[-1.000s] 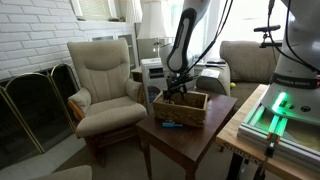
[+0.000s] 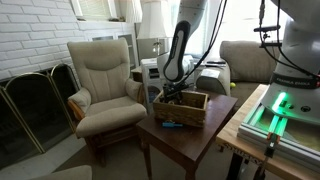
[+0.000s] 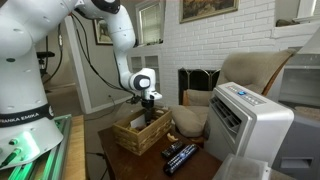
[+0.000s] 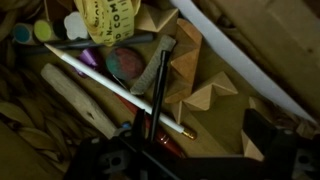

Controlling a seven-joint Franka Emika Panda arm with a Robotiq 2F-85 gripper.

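My gripper is open, with its dark fingers spread over loose items inside a wicker box [image 2: 169,115]. Between and ahead of the fingers in the wrist view lie a white pencil-like stick [image 4: 95,75], a black stick [image 4: 160,92], a grey stick [image 4: 153,68] and folded tan wooden pieces [image 4: 210,93]. A red pen [image 4: 168,143] shows near the left finger. Nothing is seen gripped. In exterior view 2 the arm reaches down to the box [image 3: 152,136], whose walls hide the fingertips.
Also in the box are a yellow tag [image 4: 108,20], a marbled ball [image 4: 124,62], a brown stick [image 4: 78,100] and a long pale strip [image 4: 245,60]. A blue item [image 2: 172,125] lies before the box on the table; a dark item [image 3: 180,157] lies beside it.
The arm has come down slightly toward the box over the last second. The box and the blue item have stayed put.
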